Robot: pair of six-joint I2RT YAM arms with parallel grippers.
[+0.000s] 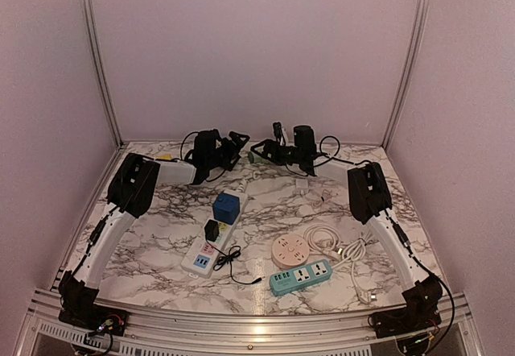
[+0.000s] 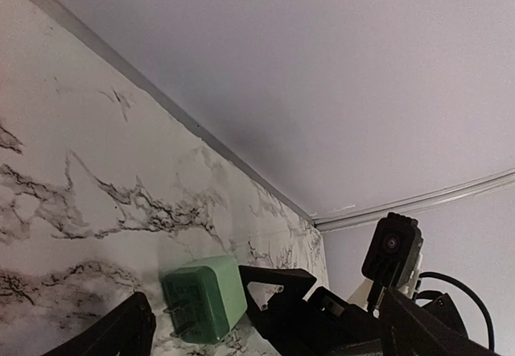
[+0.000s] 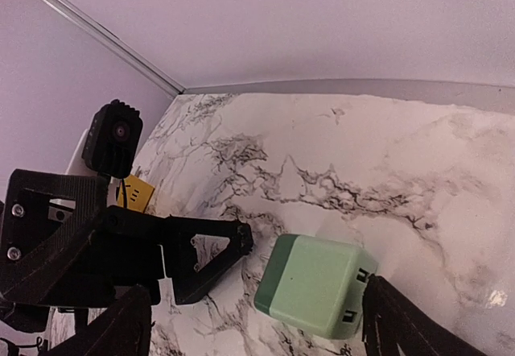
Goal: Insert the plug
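Note:
The green cube-shaped plug (image 1: 252, 158) rests on the marble table near the back wall, partly covered by my right gripper in the top view. In the right wrist view the plug (image 3: 312, 282) appears between the spread fingers of my right gripper, its prong side towards the right finger. My left gripper (image 1: 239, 151) stands open just left of the plug. Seen from the left wrist, the plug (image 2: 205, 300) shows metal prongs on one face, with a right gripper finger (image 2: 278, 278) close behind it. Neither gripper is closed on anything.
A white power strip (image 1: 201, 255) carries a blue cube plug (image 1: 226, 208) and a black adapter (image 1: 212, 229). At the front are a pink round socket (image 1: 290, 250) and a teal strip (image 1: 300, 277). A yellow block (image 3: 138, 193) lies at back left. The centre right is mostly free.

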